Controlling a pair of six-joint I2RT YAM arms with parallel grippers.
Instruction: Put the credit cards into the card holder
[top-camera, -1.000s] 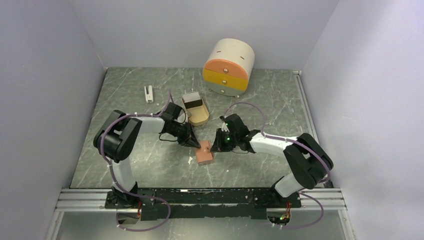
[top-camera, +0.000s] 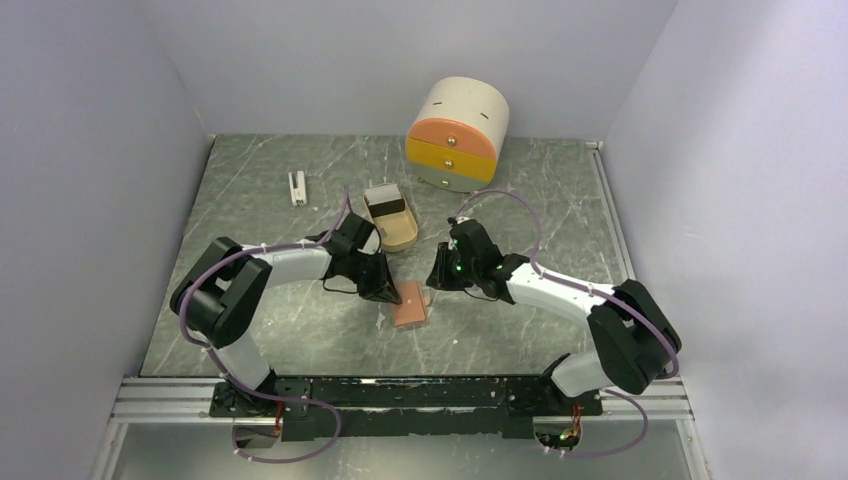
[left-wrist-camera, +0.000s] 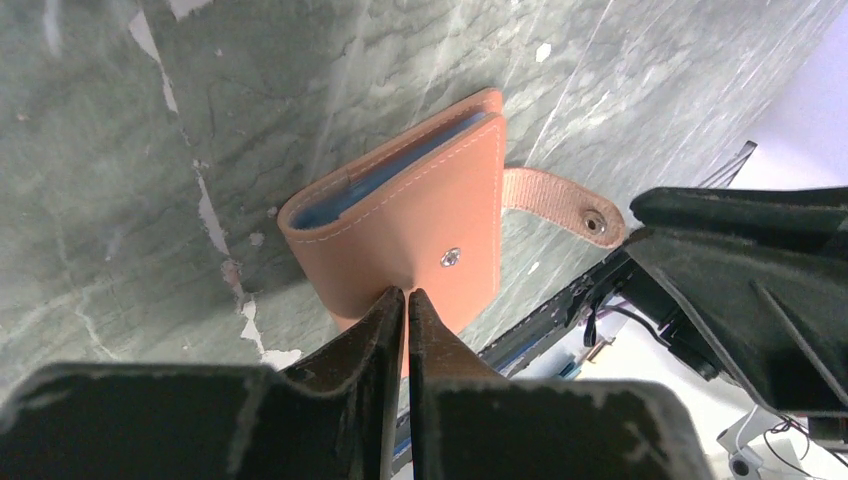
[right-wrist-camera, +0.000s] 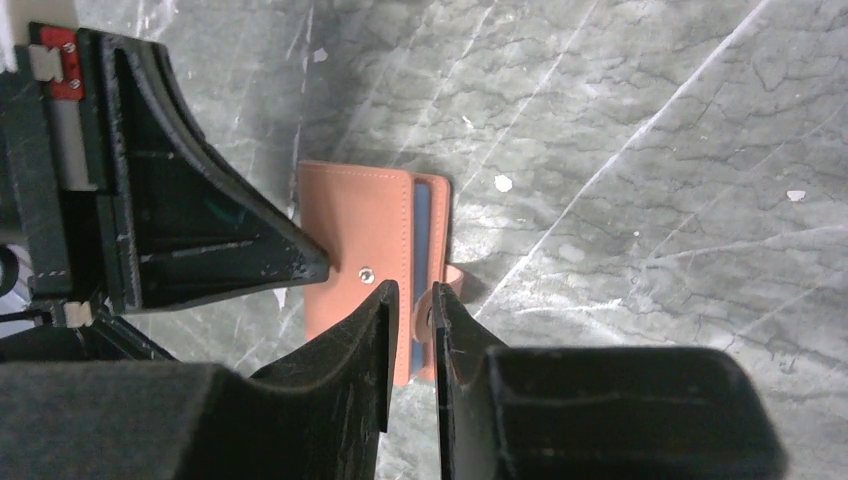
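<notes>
The tan leather card holder lies on the marble-patterned table, its front snap showing and its strap unfastened and sticking out to the side. Blue shows inside its opening; whether that is a card or lining is unclear. My left gripper is shut with its tips against the holder's front face; only a thin gap shows between them. Just right of the holder in the top view is my right gripper. In its wrist view, the right fingertips stand slightly apart, over the holder's edge and strap.
Behind the holder, a beige tray contains a grey-and-white item. A rounded cabinet with coloured drawers stands at the back. Further left lies a small white object. The table's right side is mostly free.
My right gripper has moved slightly to the right and away from the front. The left gripper shifted slightly over the holder, which stays about where it was.
</notes>
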